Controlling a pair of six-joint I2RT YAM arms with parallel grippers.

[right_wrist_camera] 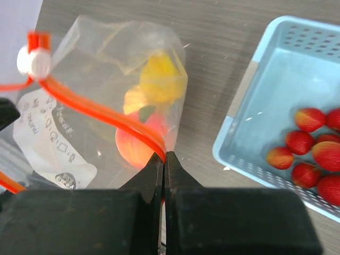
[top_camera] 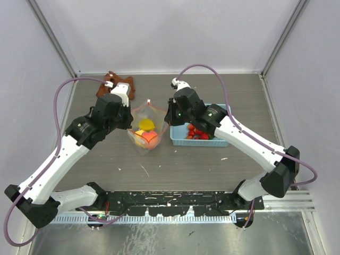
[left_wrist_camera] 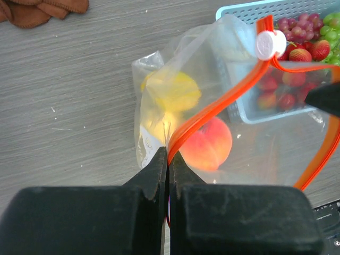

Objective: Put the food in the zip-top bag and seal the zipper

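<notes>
The clear zip top bag [top_camera: 139,114] hangs between my two grippers, its orange zipper edge pulled wide apart. Inside it lie a yellow fruit [left_wrist_camera: 175,91] and a peach [left_wrist_camera: 209,144], with another yellowish piece between them. My left gripper is shut on the orange edge at one side of the mouth. On the opposite side, my right gripper is likewise shut on that edge. A white zipper slider [left_wrist_camera: 270,44] sits on the orange strip at the far end of the mouth.
Close on the right stands a light blue basket [top_camera: 199,142] holding strawberries [right_wrist_camera: 313,151], grapes [left_wrist_camera: 304,27] and other fruit. A brown cloth [top_camera: 115,84] lies at the back left. The front of the table is bare.
</notes>
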